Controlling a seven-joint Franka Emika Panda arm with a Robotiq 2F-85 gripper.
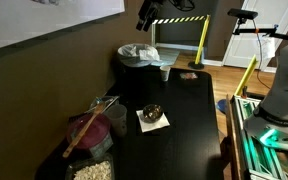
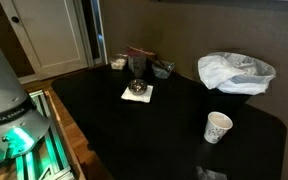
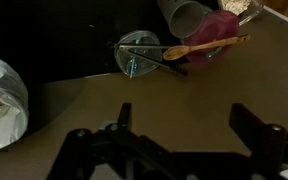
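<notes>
High above the table, my gripper (image 1: pixel 146 20) hangs near the bin at the back in exterior view 1. Its fingers stand wide apart in the wrist view, with the gripper open and only bare tan surface showing between them. A dark round bowl (image 1: pixel 152 112) rests on a white sheet (image 1: pixel 162 123) on the black table. The white paper cup (image 2: pixel 217 127) is upright, in front of the black bin with a white liner (image 2: pixel 234 72).
A reddish pot (image 1: pixel 92 140) with a wooden spoon (image 1: pixel 81 133) across it stands along the wall. Beside it are a grey cup (image 1: pixel 118 120) and a clear tub of pale pieces (image 1: pixel 92 171). A small packet (image 1: pixel 189 75) lies at the far end. Much of the table (image 2: pixel 134 140) is clear.
</notes>
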